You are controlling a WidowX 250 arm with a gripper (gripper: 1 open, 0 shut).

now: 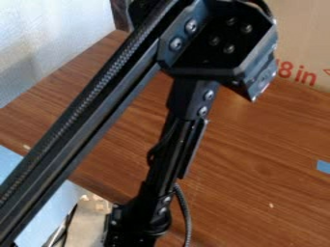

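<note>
A black robot arm [91, 116] fills the middle of the camera view, its long upper link running from the top centre down to the lower left. From a bolted elbow joint [219, 48] a second link [168, 164] hangs down to the bottom centre, with a cable looping at its right side. The gripper's fingers cannot be made out; that end of the arm is cut off or hidden at the bottom of the view.
A wooden table [264, 164] spans most of the view, largely clear on the right, with a small blue tape strip [322, 166]. A cardboard box [299, 43] stands at the upper right. A pale wall [39, 58] is at the upper left.
</note>
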